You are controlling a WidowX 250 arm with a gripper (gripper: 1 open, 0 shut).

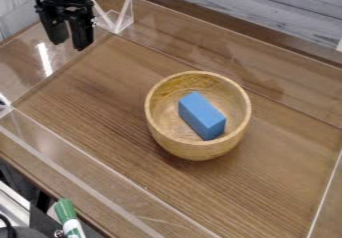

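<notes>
A blue rectangular block [201,114] lies inside a round tan bowl [168,138] at the centre right of the camera view. My gripper [64,30] is at the upper left of the wooden surface, dark and small in view, well away from the bowl. Whether it is open or shut I cannot tell.
The wooden surface [120,172] is mostly bare around the bowl. A green and white tube-like object [68,216] lies off the lower left edge. Dark items are partly visible in the bottom left corner.
</notes>
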